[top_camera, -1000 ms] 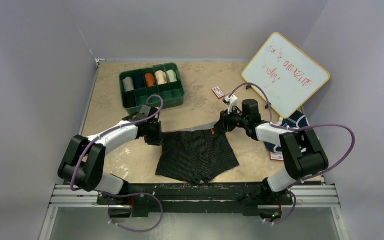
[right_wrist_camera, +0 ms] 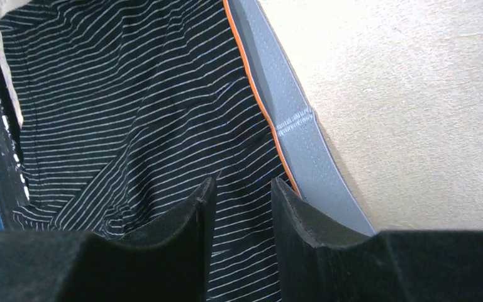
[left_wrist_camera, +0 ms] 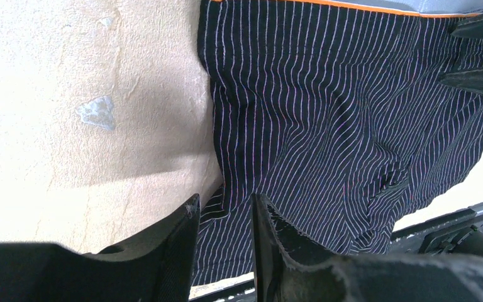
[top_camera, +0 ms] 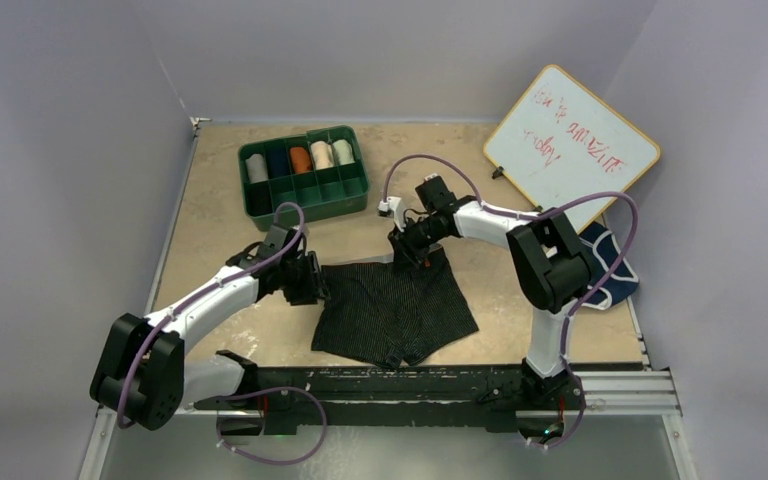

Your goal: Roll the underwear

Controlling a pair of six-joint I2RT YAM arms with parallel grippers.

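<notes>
Black striped underwear [top_camera: 385, 310] lies spread on the table, its waistband toward the back and its legs toward the front edge. In the right wrist view the grey inner waistband [right_wrist_camera: 302, 126] shows along an orange seam. My left gripper [top_camera: 320, 290] is at the left edge of the cloth; in its own view the left gripper stands open, with the fabric's side edge below its gap. My right gripper [top_camera: 405, 255], open, hovers over the waistband right of the middle. Beneath the right gripper striped cloth shows between the parted fingers, not gripped.
A green divided bin [top_camera: 335, 207] with several rolled garments stands at the back left. A whiteboard [top_camera: 572, 145] leans at the back right, with a dark blue and white item [top_camera: 615, 285] near the right edge. Table left of the cloth is clear.
My right gripper has moved left along the waistband from the cloth's right corner toward its middle. The left gripper has shifted slightly toward the front. The underwear looks unmoved.
</notes>
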